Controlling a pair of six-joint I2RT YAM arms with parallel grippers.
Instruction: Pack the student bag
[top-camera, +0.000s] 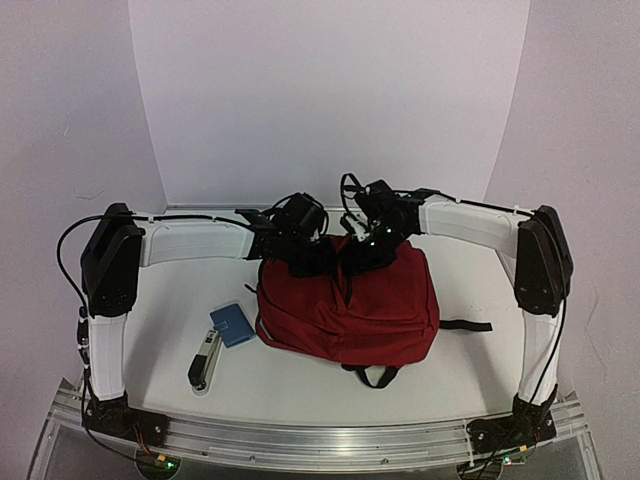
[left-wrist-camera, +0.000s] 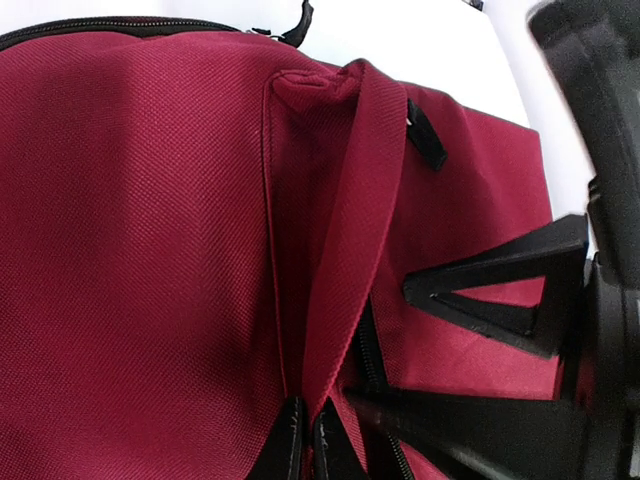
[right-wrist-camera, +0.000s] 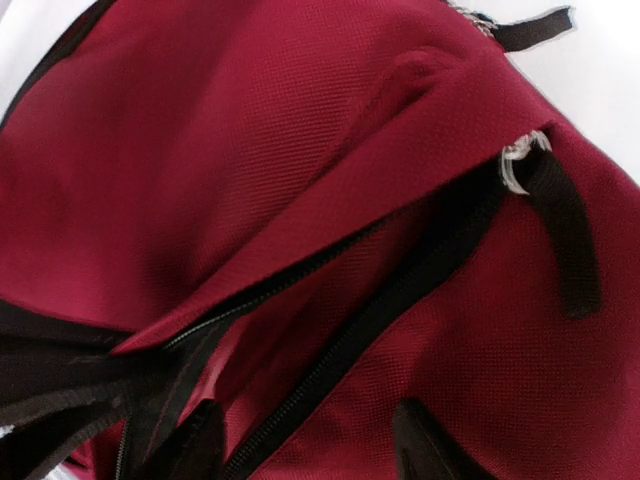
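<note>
The red bag (top-camera: 385, 310) lies on the table with its zipped opening parted near the middle. My left gripper is shut on the fabric edge of the opening, which stands up as a fold (left-wrist-camera: 350, 230). Close beside it, my right gripper is open, its fingers apart over the bag's black zipper (right-wrist-camera: 345, 350), with nothing seen between them. A blue booklet (top-camera: 232, 325) and a black-and-grey stapler (top-camera: 205, 360) lie left of the bag. The bag's inside is mostly hidden.
A black strap (top-camera: 465, 325) sticks out to the bag's right, and a loop handle (top-camera: 378, 378) hangs at its front. Zipper pulls (right-wrist-camera: 565, 235) dangle near the opening. Clear table lies at both sides; the two arms are very close together above the bag.
</note>
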